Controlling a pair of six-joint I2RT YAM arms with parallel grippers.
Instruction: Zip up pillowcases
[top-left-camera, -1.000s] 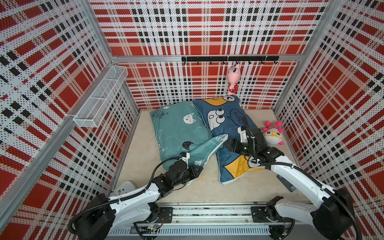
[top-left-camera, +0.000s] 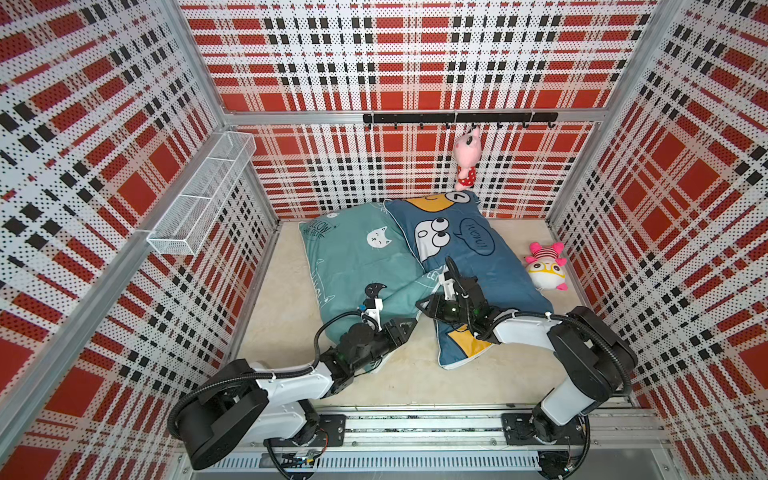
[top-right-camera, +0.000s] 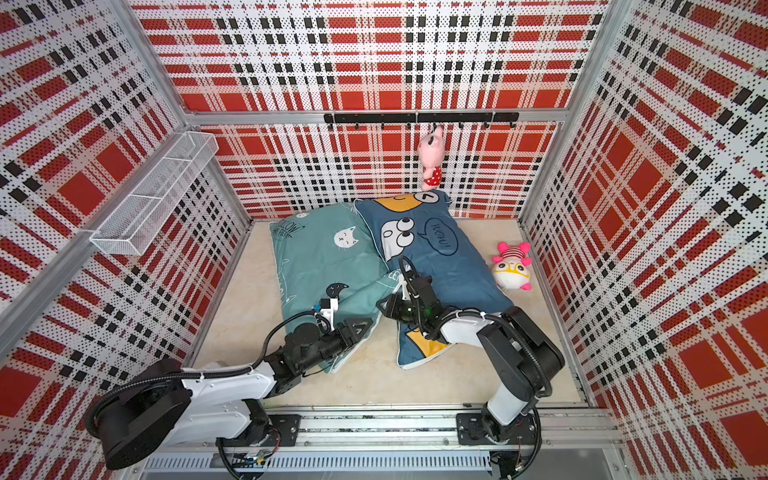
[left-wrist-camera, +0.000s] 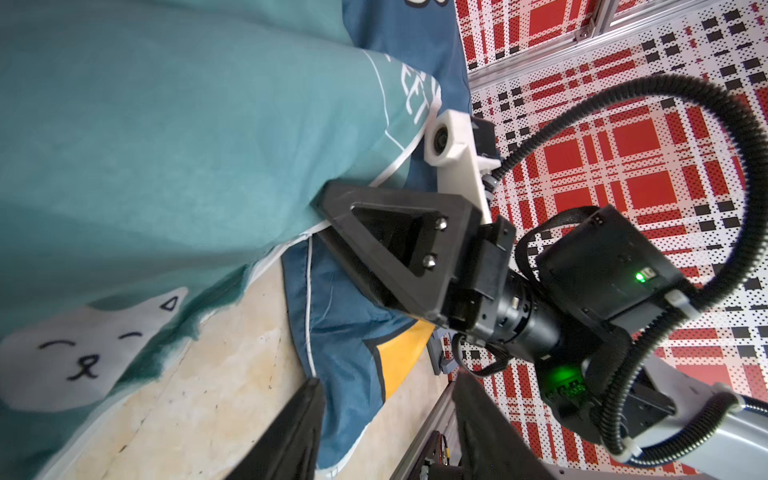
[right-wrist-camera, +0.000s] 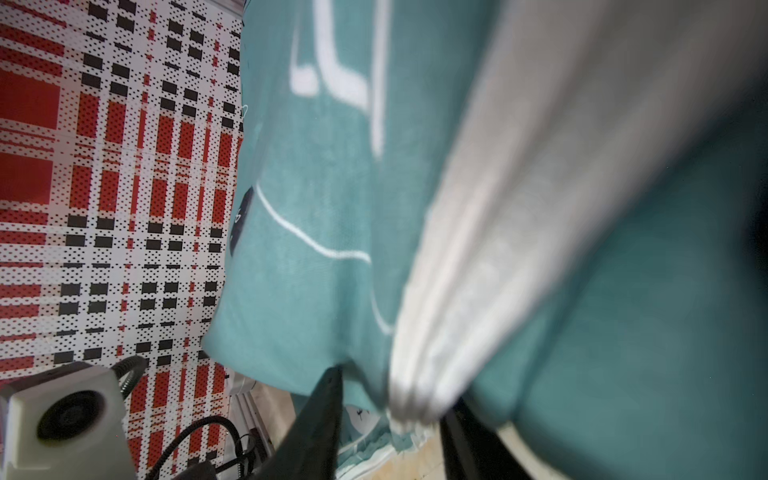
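The teal pillowcase lies at the middle-left, its front right corner folded with white piping along the edge. The navy pillowcase lies to its right, partly under my right arm. My left gripper is open over the teal pillowcase's front edge, nothing between its fingers. My right gripper is at the teal pillowcase's piped, zipper-side edge, its fingers around the blurred white strip; whether it grips it is unclear.
A pink plush toy lies at the right; another hangs on the back rail. A wire basket is on the left wall. Bare table shows at left and front.
My right gripper has moved left and down onto the teal pillowcase's edge. My left gripper has moved slightly right and up.
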